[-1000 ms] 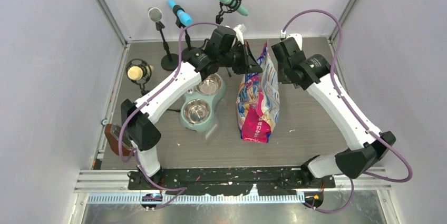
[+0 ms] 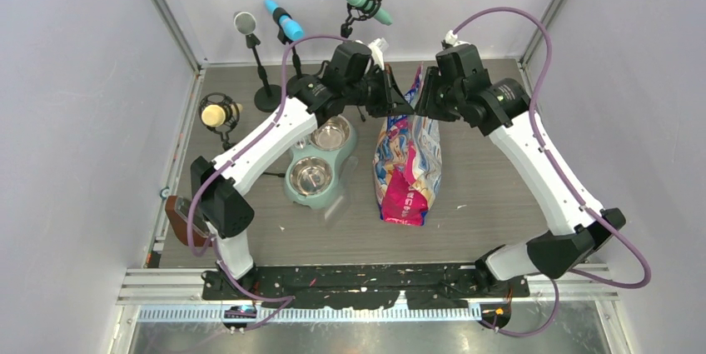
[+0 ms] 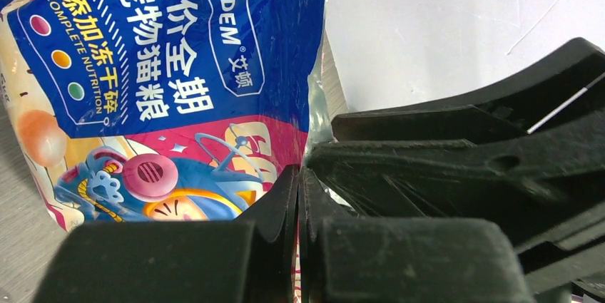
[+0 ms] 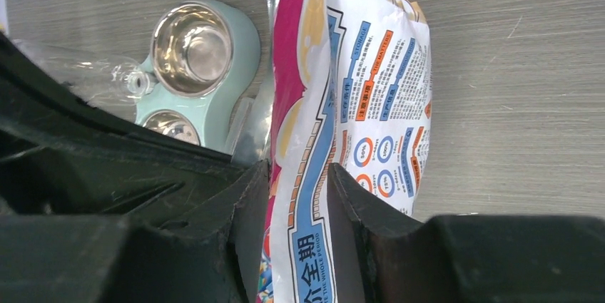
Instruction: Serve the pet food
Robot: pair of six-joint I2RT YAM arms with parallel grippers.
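The pet food bag (image 2: 408, 171), colourful with a blue top band, stands upright on the table, right of the green double bowl (image 2: 320, 162); both steel bowls look empty. My left gripper (image 2: 408, 109) is at the bag's upper edge. In the left wrist view its fingers (image 3: 285, 203) are shut together, with the bag's thin side edge (image 3: 305, 128) running in at the tips. From the right, my right gripper is part open around the upper bag, its printed white panel (image 4: 307, 203) lying between the fingers. The bag's mouth is hard to make out.
A clear plastic bottle (image 4: 100, 71) lies beside the bowls. Several stands, including a microphone-like one (image 2: 246, 25) and a blue one (image 2: 283, 18), line the back left. Right of the bag the table (image 2: 491, 196) is clear.
My right gripper has turned and moved left to the bag's upper edge, close to the left gripper. The left arm and bowls stayed still.
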